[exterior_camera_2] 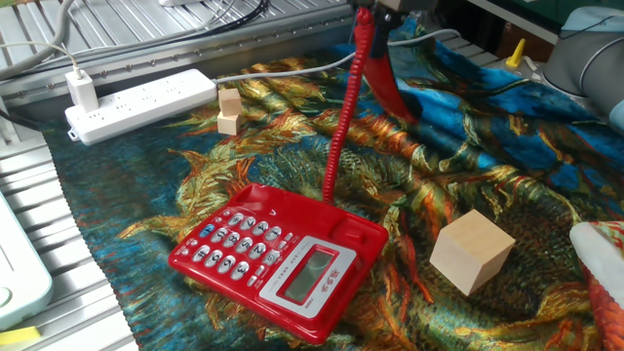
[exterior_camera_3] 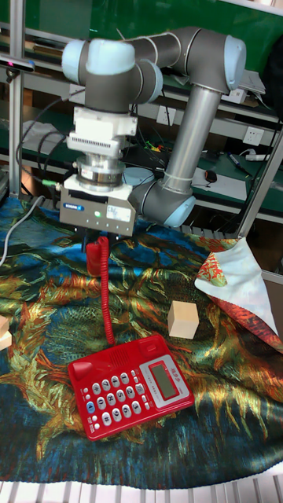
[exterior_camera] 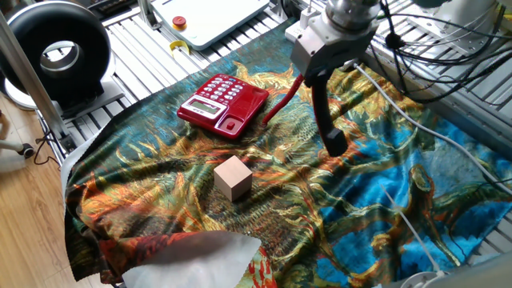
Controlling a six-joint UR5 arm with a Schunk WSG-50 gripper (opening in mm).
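My gripper (exterior_camera: pixel 320 70) is shut on the upper end of the telephone handset (exterior_camera: pixel 322 112), black on one side and red on the other. The handset hangs steeply below it, apart from its base, over the patterned cloth. The red phone base (exterior_camera_2: pixel 278 258), with keypad and small display, lies on the cloth with its cradle empty. A coiled red cord (exterior_camera_2: pixel 346 117) stretches from the base up to the handset. In the third view the handset (exterior_camera_3: pixel 98 255) shows under the gripper's body; the fingers are mostly hidden.
A wooden cube (exterior_camera: pixel 233 178) sits on the cloth near the base. Two small blocks (exterior_camera_2: pixel 229 112) stand by a white power strip (exterior_camera_2: pixel 146 105). A folded cloth corner (exterior_camera_3: pixel 239 280) lies beyond the cube. Loose black cables (exterior_camera: pixel 428 56) hang near the arm.
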